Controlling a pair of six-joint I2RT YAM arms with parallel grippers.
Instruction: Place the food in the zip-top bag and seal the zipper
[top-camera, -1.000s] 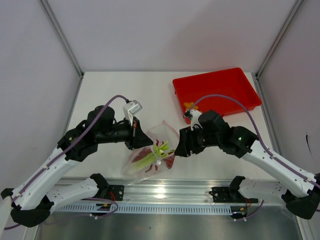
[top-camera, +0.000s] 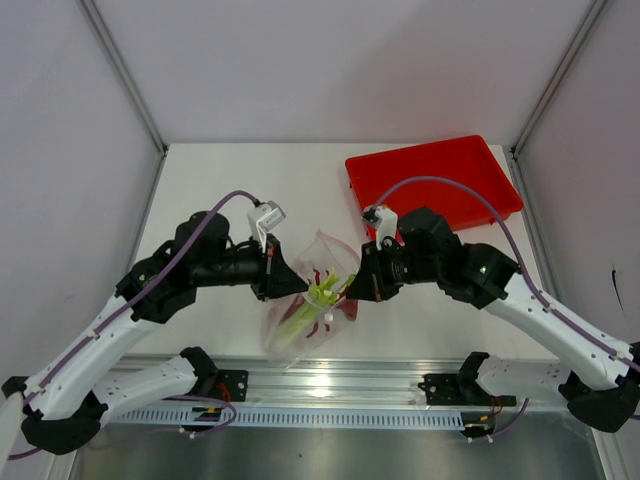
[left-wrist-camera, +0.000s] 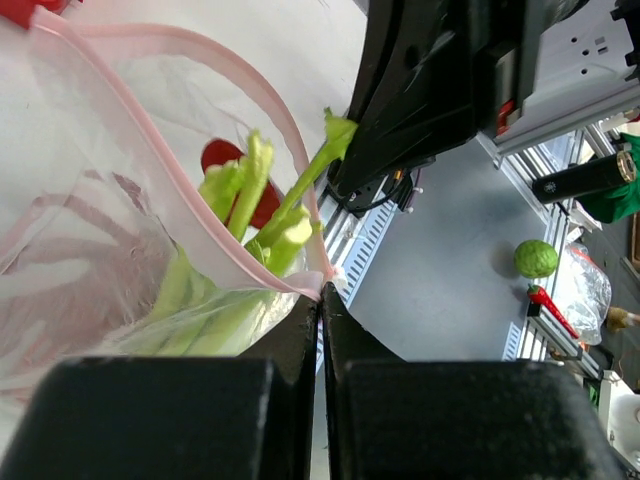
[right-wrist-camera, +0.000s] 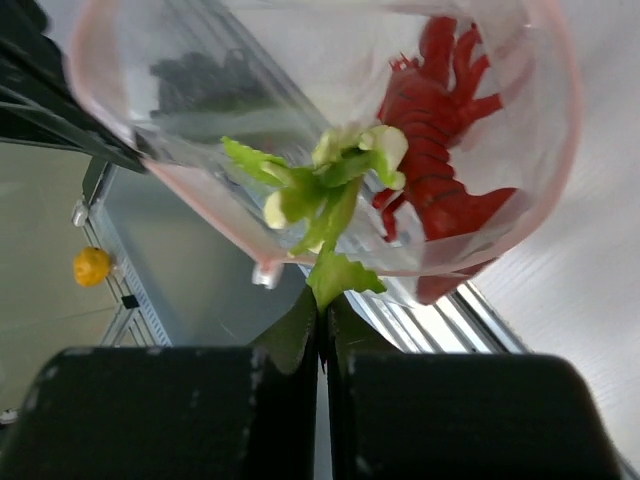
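The clear zip bag (top-camera: 290, 335) with pink rim sits mid-table, holding celery (top-camera: 300, 316) and a red lobster (right-wrist-camera: 435, 150). My left gripper is shut on the bag's rim at its near corner. Leafy celery tops stick up out of the bag's mouth. My right gripper is shut on a celery leaf at the rim. In the left wrist view, the right gripper stands beside the celery tops.
A red bin (top-camera: 430, 175) stands at the back right, partly behind the right arm. The table left of the bag is clear. The metal rail (top-camera: 320, 375) runs along the front edge.
The right gripper and wrist have shifted and turned slightly over the bag's mouth; the bag has moved a little. The left arm has stayed put.
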